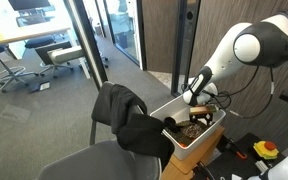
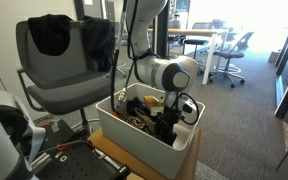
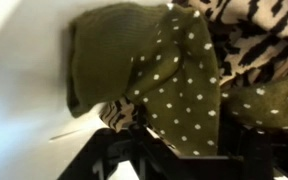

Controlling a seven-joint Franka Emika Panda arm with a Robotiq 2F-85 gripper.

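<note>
Inside the white bin, my gripper reaches down into a pile of clothes, its fingers partly open. An olive cloth with white dots (image 3: 179,85) lies right at the fingertips in the wrist view. Whether any of it sits between the fingers is hidden by the dark fingers and shadow. A tiger-striped cloth (image 3: 254,35) spreads behind it at the upper right. The white bin (image 2: 149,147) stands on a wooden surface, and the arm comes down into it from above in both exterior views.
A grey chair (image 1: 104,160) with a black jacket (image 1: 134,125) draped over it stands beside the bin. The bin's walls rise around the gripper. Open carpet (image 1: 44,120) lies beyond the chair.
</note>
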